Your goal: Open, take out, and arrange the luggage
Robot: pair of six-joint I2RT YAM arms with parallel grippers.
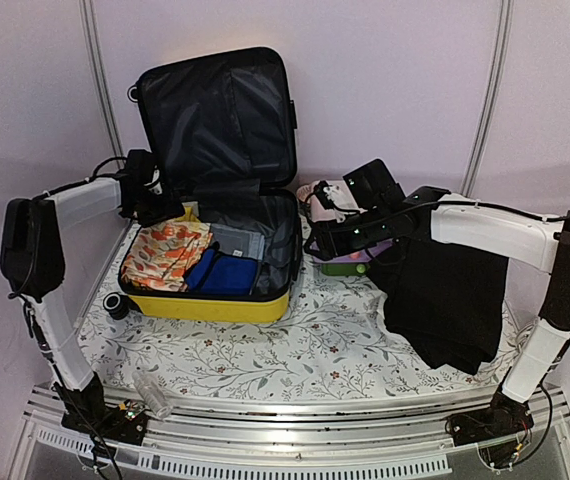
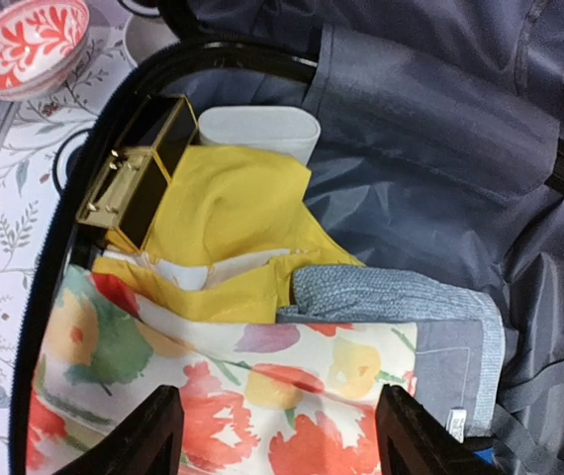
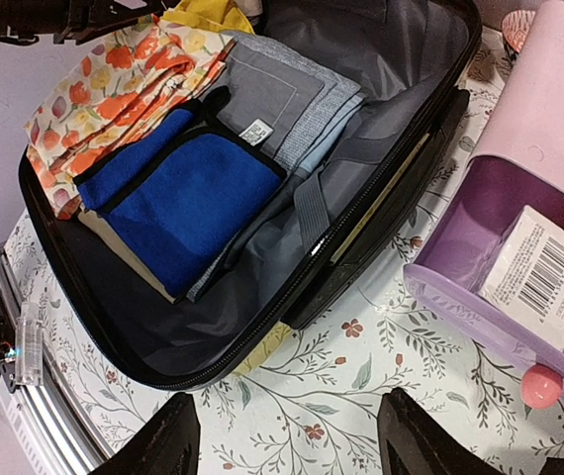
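Observation:
The yellow-and-black suitcase (image 1: 208,308) lies with its lid (image 1: 220,120) raised. Inside are a floral cloth (image 2: 252,386), a yellow cloth (image 2: 228,203), folded grey-blue denim (image 3: 272,94), a blue pouch (image 3: 198,203), a black-and-gold box (image 2: 143,168) and a white container (image 2: 259,131). Over the suitcase's left back part, my left gripper is open above the floral cloth, with nothing held. To the right of the suitcase, my right gripper has its fingers (image 3: 168,440) apart over the patterned table, nothing between them.
Right of the suitcase stands a purple box (image 3: 470,297) holding a white barcoded carton (image 3: 539,279). Black fabric (image 1: 445,300) covers the right side. A patterned bowl (image 2: 30,45) sits behind the left rim. A clear bottle (image 1: 152,393) lies at the front; the front middle is free.

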